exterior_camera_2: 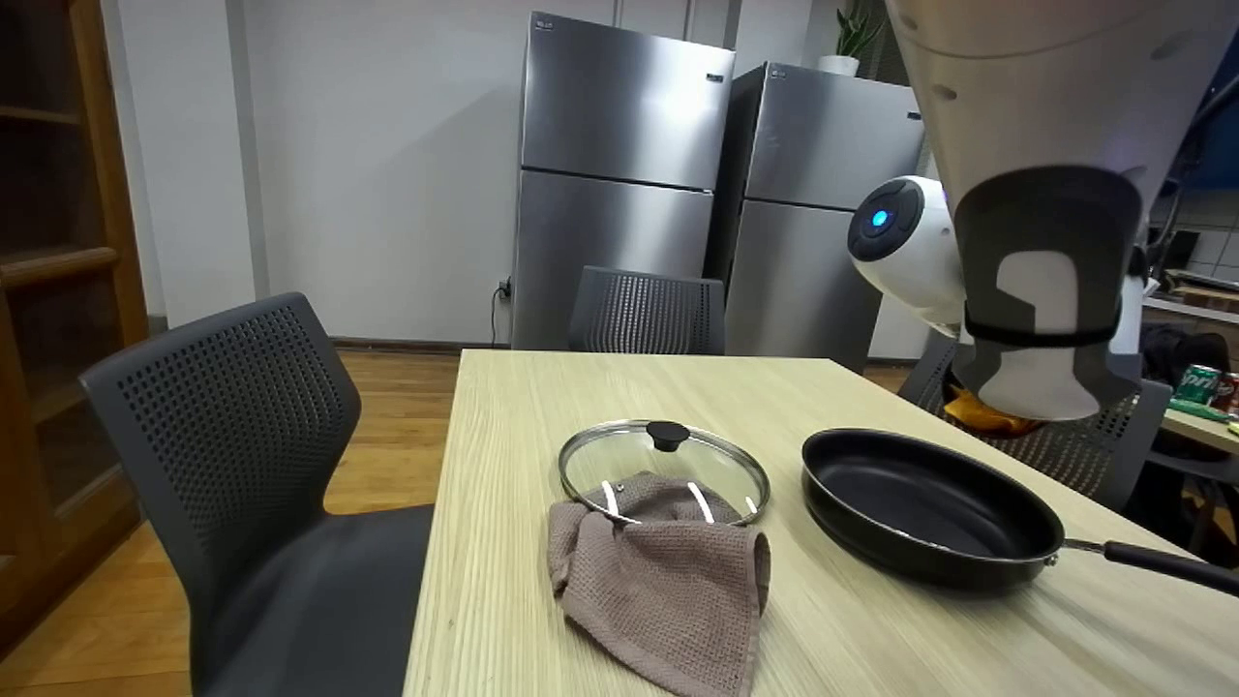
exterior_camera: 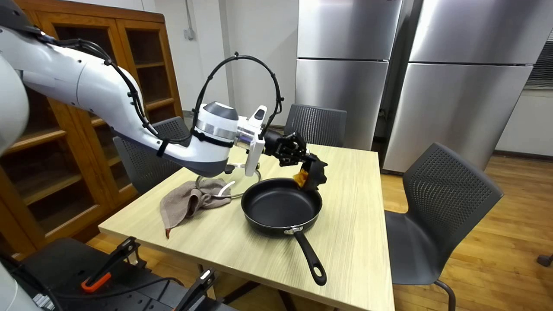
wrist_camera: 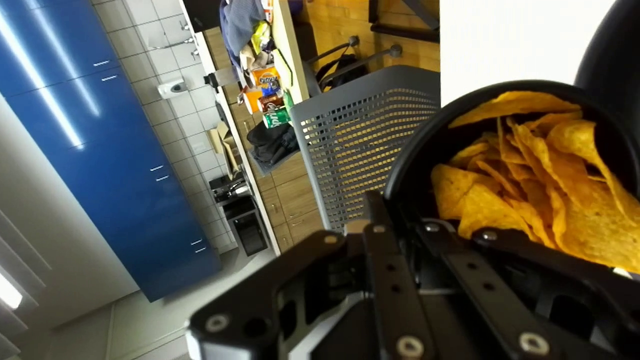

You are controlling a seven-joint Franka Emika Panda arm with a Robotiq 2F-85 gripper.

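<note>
My gripper [exterior_camera: 309, 157] is shut on the rim of a small black bowl [exterior_camera: 315, 173]. The bowl is tilted, its opening turned towards the frying pan [exterior_camera: 282, 204], and it hangs close to the pan's far right rim. Orange chips [wrist_camera: 540, 174] fill much of the bowl in the wrist view, where the fingers [wrist_camera: 393, 264] pinch its near wall. No chips lie on the pan's visible floor. From the second exterior side, the arm covers the gripper and most of the bowl; only some chips [exterior_camera_2: 987, 416] peek out below it.
A glass lid [exterior_camera_2: 662, 465] leans over a crumpled brown towel [exterior_camera_2: 674, 592] left of the pan. The pan's handle [exterior_camera: 311, 259] points to the table's front. Chairs [exterior_camera: 440, 207] surround the table [exterior_camera: 352, 223], whose right side is clear.
</note>
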